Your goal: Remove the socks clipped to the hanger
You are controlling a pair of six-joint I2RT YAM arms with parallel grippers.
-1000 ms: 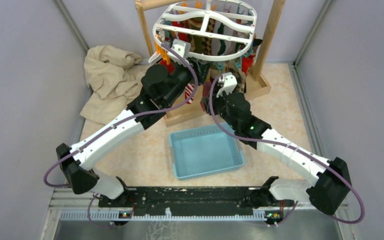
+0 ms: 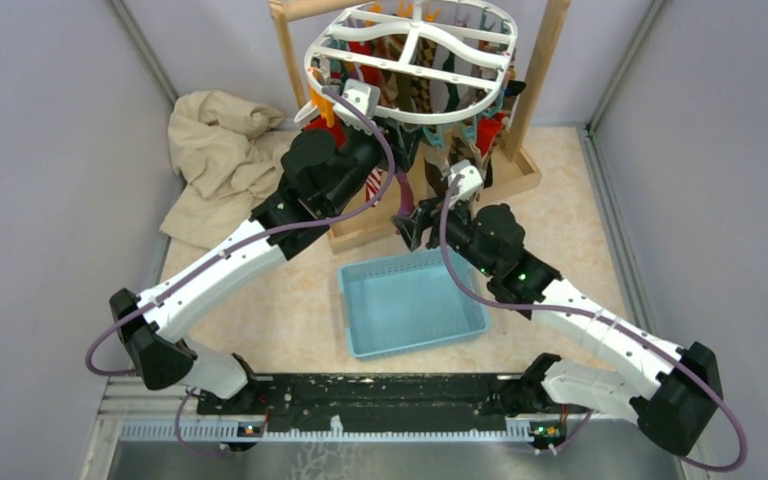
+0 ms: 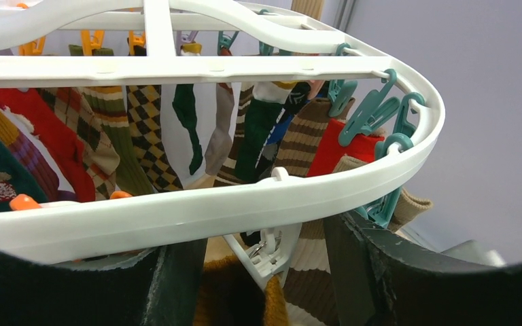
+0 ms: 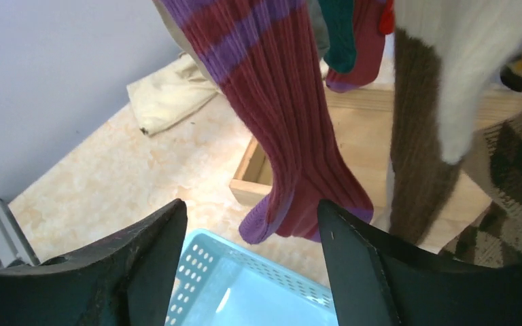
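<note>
A white round hanger (image 2: 400, 65) carries several clipped socks. In the left wrist view, my left gripper is below its front rim, with a gap between its fingers. A white clip (image 3: 270, 251) shows in that gap, above a mustard-brown sock (image 3: 231, 288); I see no finger pressing on it. A maroon ribbed sock (image 4: 285, 136) with purple bands hangs down in front of my right gripper. That gripper is open, and the sock's toe appears between its fingertips in the right wrist view, not gripped. The sock's upper end is out of that view.
An empty blue basket (image 2: 415, 305) stands on the table below the hanger. A wooden frame (image 2: 540, 85) supports the hanger. Beige cloth (image 2: 225, 165) lies at the back left. Teal clips (image 3: 370, 115) and a brown-and-cream sock (image 4: 414, 136) hang close by.
My right gripper has moved to the right and slightly down, and its fingers have opened. The maroon sock now hangs beside it. The left arm has barely moved.
</note>
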